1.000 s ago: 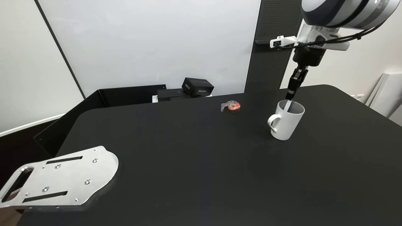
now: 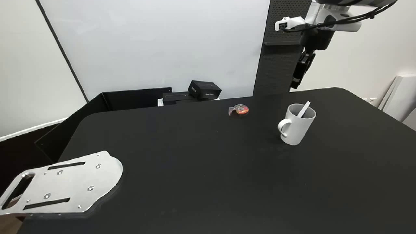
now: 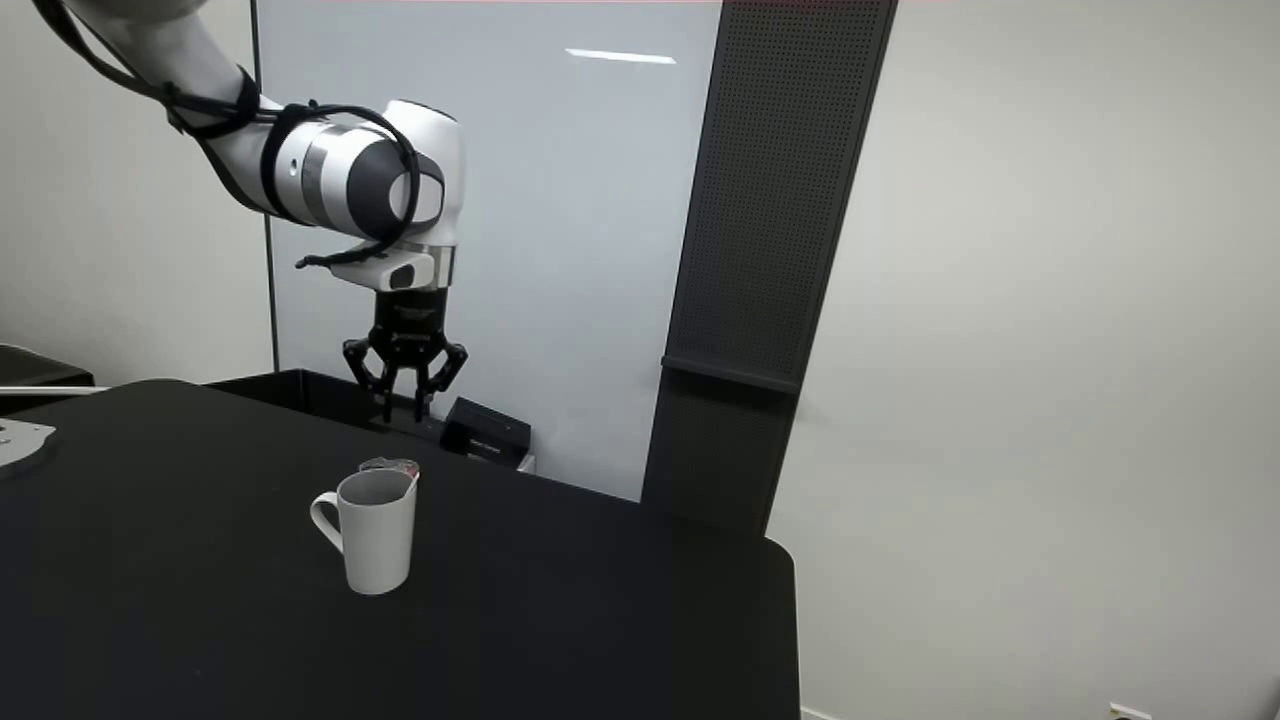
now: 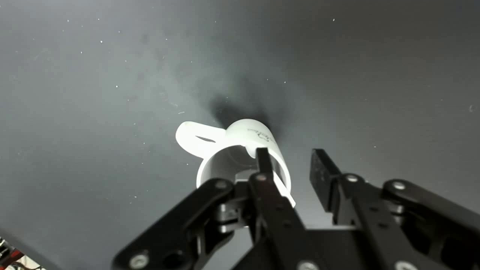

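On the black table stands a white mug [image 2: 297, 126], upright, its handle toward the left in exterior view 1. A white stick [image 2: 304, 109] leans inside it and pokes above the rim. My gripper [image 2: 295, 84] hangs above the mug, clear of it and of the stick. In exterior view 2 the gripper [image 3: 404, 408] shows its two fingers apart with nothing between them. The wrist view looks down on the mug [image 4: 247, 135] below the gripper; one finger hides part of its opening, and the stick [image 4: 284, 191] shows beside that finger.
A small tape dispenser [image 2: 239, 110] lies behind and left of the mug. At the front left is a silver metal plate [image 2: 74, 183]. A black box [image 2: 204, 90] sits beyond the table's back edge. The table's middle is bare.
My gripper has risen away from the mug, and its fingers no longer meet the stick's top. The stick now leans to the right inside the mug, which has hardly moved.
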